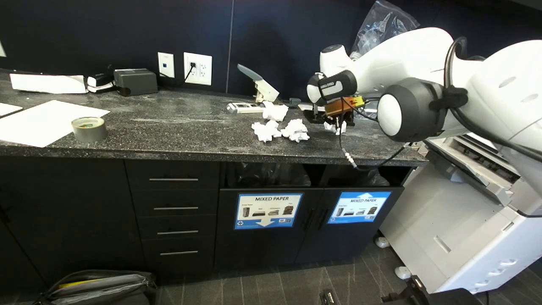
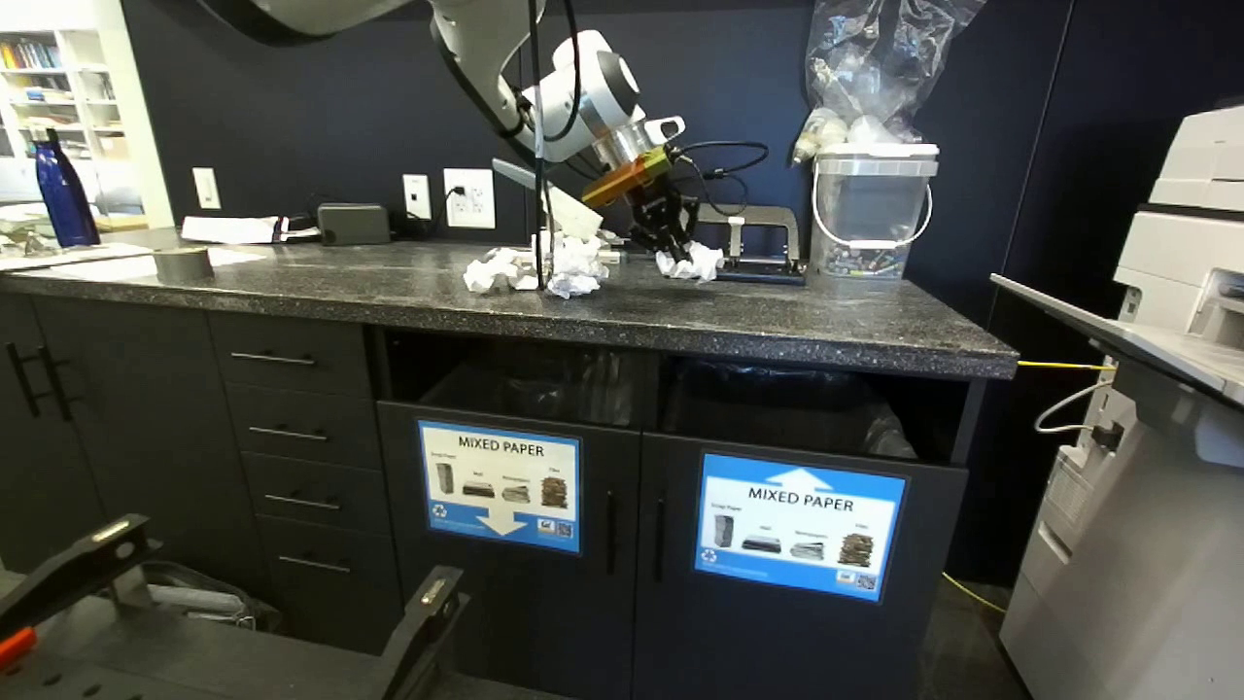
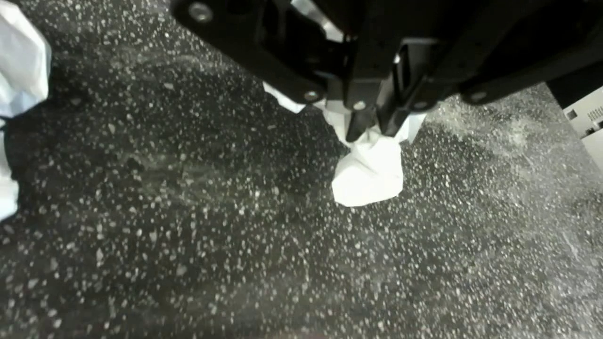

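Note:
In the wrist view a crumpled white paper ball (image 3: 368,175) is pinched between the black fingertips of my gripper, which is shut on it. The same paper (image 2: 697,264) shows below the gripper (image 2: 676,245) in exterior view 2, low over the right part of the counter; whether it touches the surface I cannot tell. To the left, several more crumpled paper balls lie close together, among them a front left one (image 1: 265,131), a front right one (image 1: 295,130) and one behind (image 1: 274,111). Two pale paper edges enter at the wrist view's left side.
Behind the gripper stand a hole punch (image 2: 764,239) and a clear lidded bucket (image 2: 869,210). A pale stapler-like device (image 1: 261,90) is behind the paper balls. Below the counter edge, two openings with bin liners (image 2: 793,402) sit above MIXED PAPER signs. A tape roll (image 1: 89,129) stands left.

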